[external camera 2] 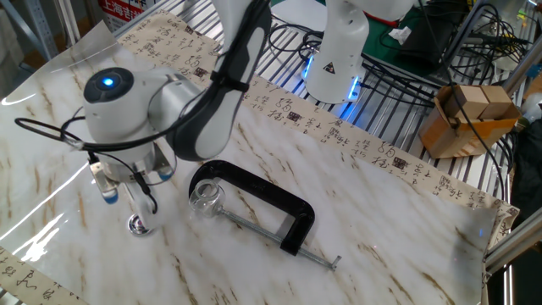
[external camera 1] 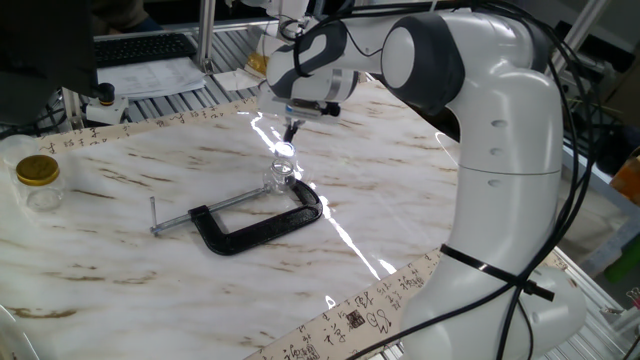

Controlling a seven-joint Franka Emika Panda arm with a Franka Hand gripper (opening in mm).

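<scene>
A black C-clamp (external camera 1: pixel 262 230) with a silver screw lies on a marbled sheet. At one end of its frame, a small clear glass piece (external camera 2: pixel 206 197) sits by the screw's tip, and I cannot tell whether the clamp grips it. Beyond the clamp, a small shiny round object (external camera 2: pixel 138 225) rests on the sheet. My gripper (external camera 1: pixel 291 132) hangs above and close to that object, pointing down, clear of the clamp. Its fingers (external camera 2: pixel 144 202) overlap in exterior view 1, so the gap between them is hidden there.
A glass jar with a gold lid (external camera 1: pixel 39 172) stands at the left edge in exterior view 1. A keyboard (external camera 1: pixel 145 48) and papers lie behind the table. An open cardboard box (external camera 2: pixel 468 123) sits beyond the far edge in exterior view 2. Much of the sheet is bare.
</scene>
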